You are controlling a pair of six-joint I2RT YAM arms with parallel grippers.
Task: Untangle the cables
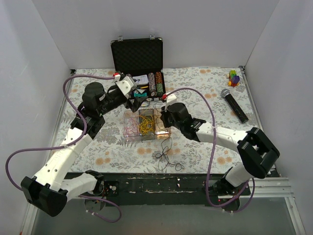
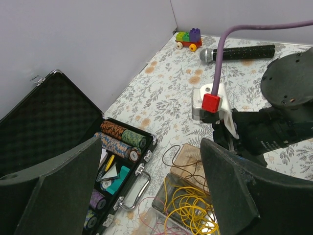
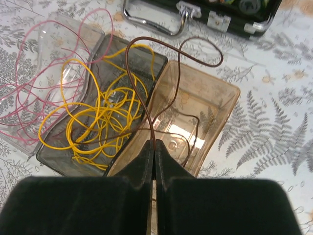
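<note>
A dark brown cable (image 3: 135,83) is pinched by my right gripper, its loop rising over the boxes and other strands lying in the orange-tinted clear box (image 3: 222,90). Some brown strand also crosses the yellow cable (image 3: 93,115) in the grey middle box (image 3: 159,63). Pink cable (image 3: 29,88) spreads over the clear left box (image 3: 46,36). On the table in front, a dark tangled cable (image 1: 166,155) lies loose. My left gripper (image 1: 138,104) hangs open above the back of the boxes; between its fingers no cable is held.
An open black case (image 1: 137,55) with poker chips (image 2: 117,134) stands behind the boxes, its metal handle (image 3: 151,32) facing them. A microphone (image 1: 234,105) and toy blocks (image 1: 234,78) lie at the right. The table's left front is clear.
</note>
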